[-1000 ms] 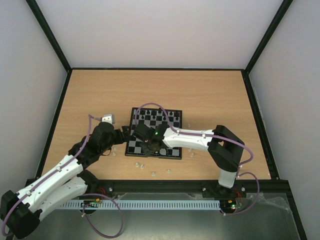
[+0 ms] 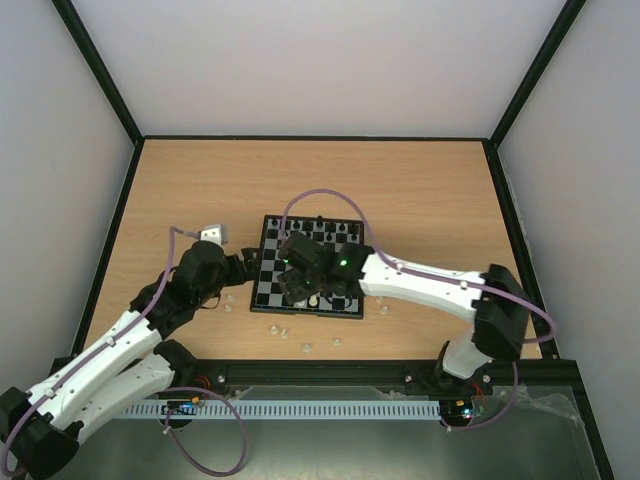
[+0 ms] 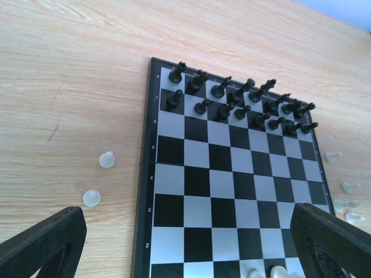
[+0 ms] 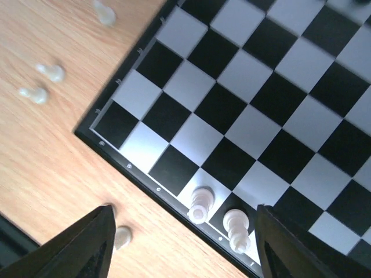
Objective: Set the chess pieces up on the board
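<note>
The chessboard (image 3: 197,211) has black pieces (image 3: 195,82) standing in two rows along its far side. In the right wrist view two white pieces (image 4: 200,202) (image 4: 236,230) stand on the near edge row. My right gripper is over that edge, its fingers apart with nothing between them visible. My left gripper hovers at the board's left side in the top view, open and empty in its wrist view.
Loose white pieces lie on the wood beside the board, left (image 3: 106,159), right (image 3: 350,187) and in front (image 2: 307,347). The back of the table (image 2: 310,170) is clear.
My right arm has risen and shifted, its elbow now further right and its wrist slightly higher over the board. The left arm has moved only slightly.
</note>
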